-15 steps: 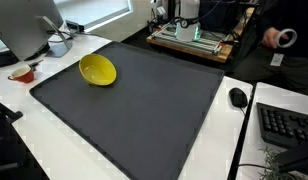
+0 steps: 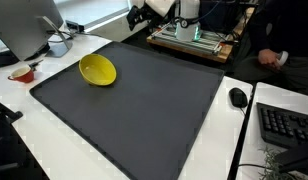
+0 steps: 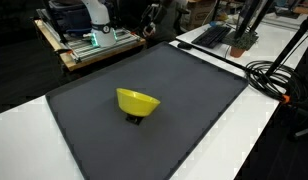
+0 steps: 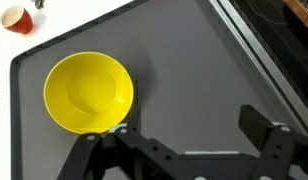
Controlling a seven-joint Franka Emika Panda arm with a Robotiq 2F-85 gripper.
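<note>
A yellow bowl [image 2: 97,69] sits near the far left corner of the dark grey mat [image 2: 144,105]; the same bowl [image 3: 137,102] looks slightly tilted in exterior view 2, with a small dark object [image 3: 134,119] showing under it. From above, in the wrist view, the inside of the bowl [image 4: 89,92] looks empty. My gripper stands open, its dark fingers wide apart at the lower edge of that view. Nothing shows between them but bare mat. Beyond the left finger, the bowl is clear of the fingers.
A red cup [image 2: 22,74] stands on the white table left of the mat. A mouse [image 2: 238,98] and a keyboard [image 2: 286,128] lie at the right. Coiled black cable [image 3: 274,78] rests beside the mat. Most of the mat is free.
Dark gripper parts and a light arm section have come into the top of exterior view 1. The bowl and cup have not moved.
</note>
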